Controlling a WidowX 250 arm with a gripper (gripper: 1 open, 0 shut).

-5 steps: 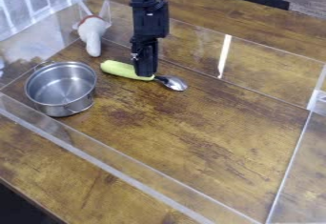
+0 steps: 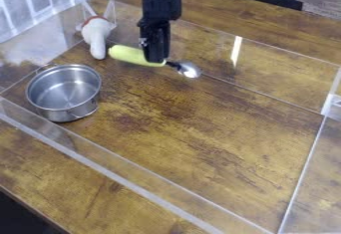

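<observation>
The black gripper hangs at the top centre, shut on a spoon that has a yellow-green handle reaching left and a silver bowl end pointing right. A steel pot stands at the left, below and left of the spoon. A white object, shaped somewhat like a mushroom, lies at the upper left beside the spoon's handle.
Clear panels enclose the wooden table, with a grey-and-white brick-patterned wall at the top left. The middle and right of the table are bare.
Over the last second the gripper and spoon have moved upward in the view, away from their lower spot right of the pot. The pot has not moved.
</observation>
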